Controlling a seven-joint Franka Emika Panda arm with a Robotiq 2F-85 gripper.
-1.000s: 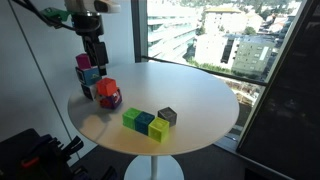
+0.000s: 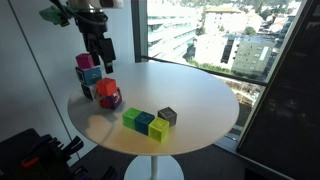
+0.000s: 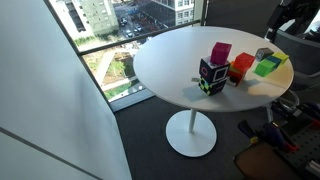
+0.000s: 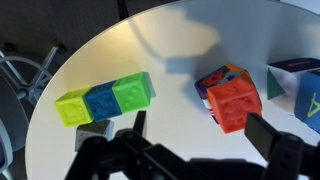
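My gripper hangs above the left part of the round table, higher than the cubes. In the wrist view its fingers stand wide apart, and the gap between them is empty. A red cube rests on another cube with mixed colours, just beyond the right finger. Beside it rises a stack topped by a magenta cube, with a patterned dark cube below. Green, blue and yellow cubes lie touching in a row. Behind them sits a dark grey cube.
The white table is bare over its middle and far right. Its round edge runs close to the yellow cube. A black chair shows past the edge in the wrist view.
The arm has shifted only slightly, a little upward. Every cube stays where it was, and the fingers remain apart.
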